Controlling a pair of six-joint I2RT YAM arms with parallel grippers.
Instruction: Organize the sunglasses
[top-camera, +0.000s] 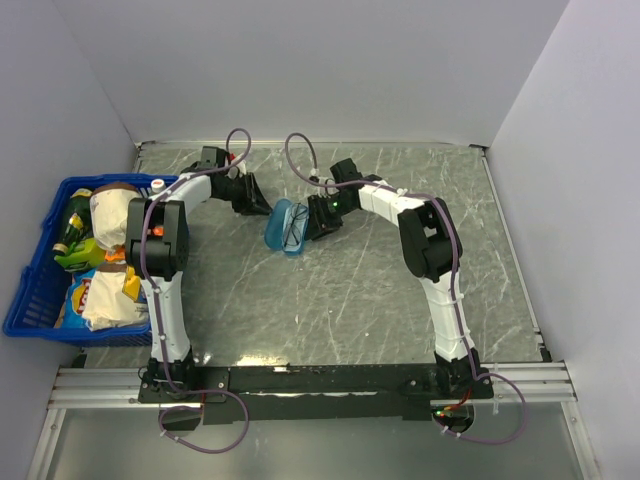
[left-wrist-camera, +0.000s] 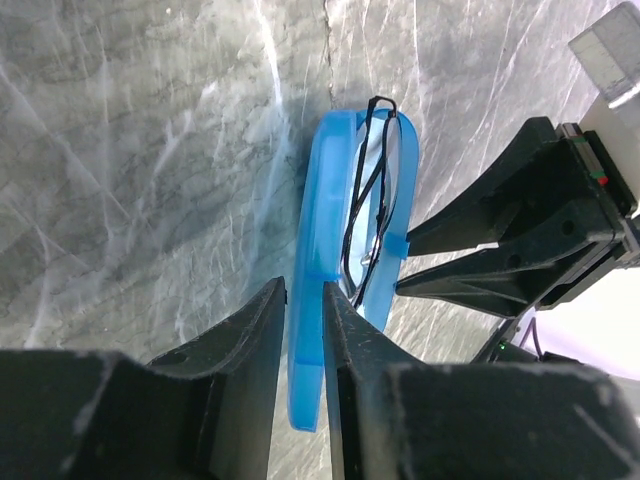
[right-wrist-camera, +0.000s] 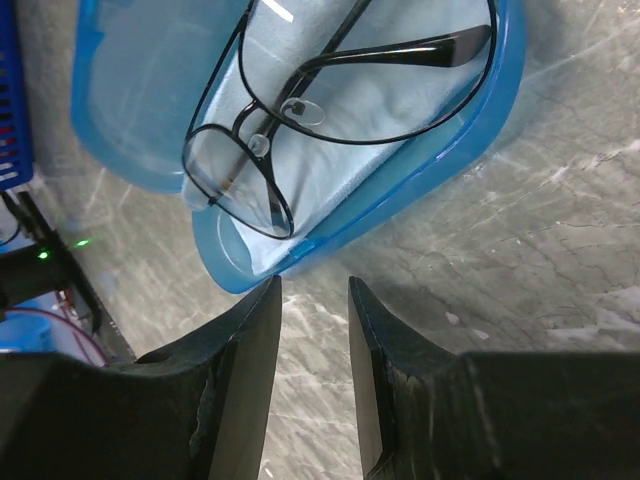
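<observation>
A blue glasses case (top-camera: 274, 232) lies opened out at mid-table. Inside its right half, thin black-framed glasses (right-wrist-camera: 392, 136) with clear lenses rest on a pale cloth (right-wrist-camera: 322, 172); the left half looks empty. At the left half's outer edge, my left gripper hovers partly open, nothing held between its fingers. My right gripper is at the right half's outer edge, partly open with an empty gap. In the left wrist view, the right gripper's fingertips (left-wrist-camera: 415, 243) are against or very near that edge; actual contact cannot be told.
A blue basket (top-camera: 32, 285) filled with bottles and packets stands at the left, below and beside the left arm. Around the case the grey marble table (top-camera: 300, 310) is bare, especially toward the front and right.
</observation>
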